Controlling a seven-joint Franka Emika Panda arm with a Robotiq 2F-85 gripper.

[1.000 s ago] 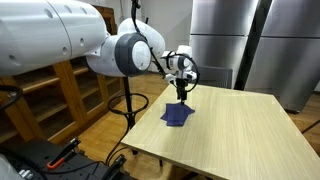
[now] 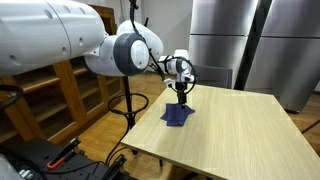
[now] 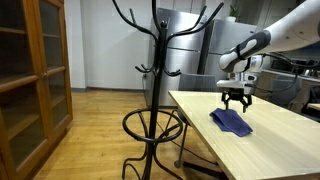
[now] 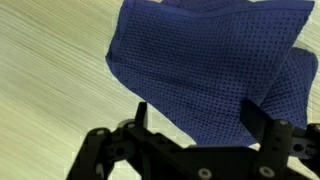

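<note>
A dark blue cloth [image 2: 177, 115] lies loosely folded on the pale table, toward its left side. In the wrist view the cloth [image 4: 200, 70] fills much of the picture, with a ridge and overlapping layers at the right. My gripper stands open over the cloth's lower part, its fingers wide apart and nothing held between them. Seen from the second exterior view, the gripper [image 3: 235, 105] points down just above the cloth [image 3: 230, 122]. Whether the fingertips touch the fabric, I cannot tell.
The rest of the tabletop [image 2: 240, 125] is bare. A black coat stand [image 3: 153, 125] rises beside the table's edge. Behind the table stands a dark chair [image 2: 215, 77], with steel fridges [image 2: 225, 55] farther back.
My arm has come slightly lower over the cloth during the last second. The cloth looks the same as before.
</note>
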